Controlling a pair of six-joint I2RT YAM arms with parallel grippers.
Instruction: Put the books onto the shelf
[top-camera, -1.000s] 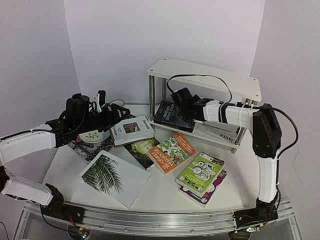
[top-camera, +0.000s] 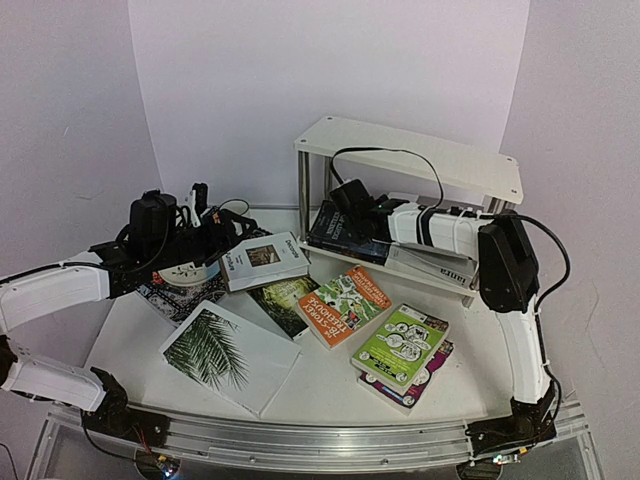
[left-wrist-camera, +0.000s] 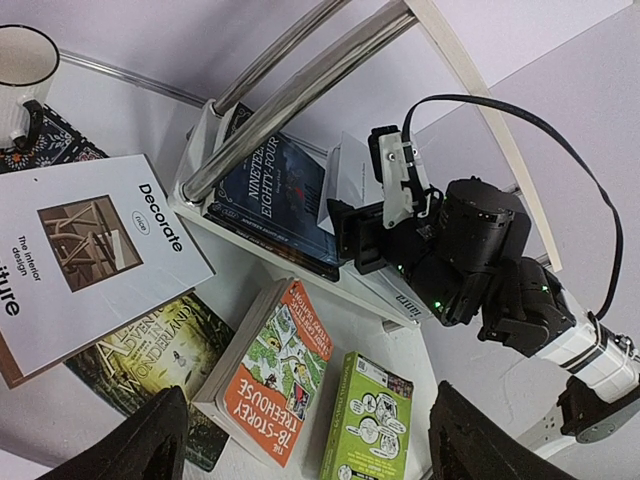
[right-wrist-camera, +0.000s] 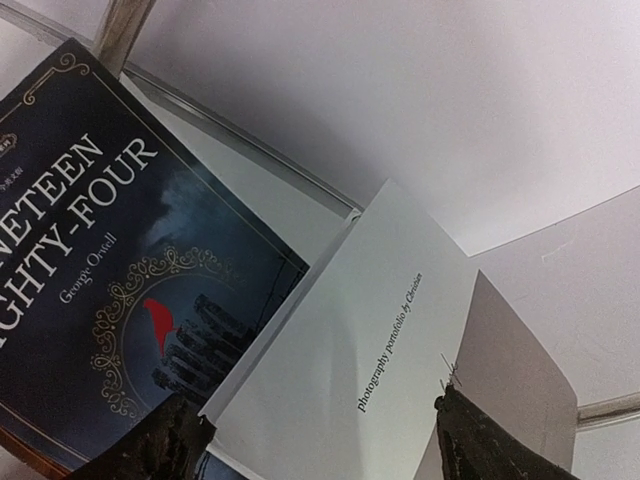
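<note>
Inside the shelf, the dark Nineteen Eighty-Four book lies beside a white photography portfolio. My right gripper is over these, fingers apart either side of the portfolio; contact is unclear. My left gripper hangs open over the table's left side, above the Decorate book. Below lie the Alice book, the orange Treehouse book, a green book on a purple one, and a white palm-leaf book.
The white two-tier shelf stands at the back right, its posts close around my right arm. A mug is at the back left. Walls enclose the table; bare table shows at the right.
The left arm is nearly still.
</note>
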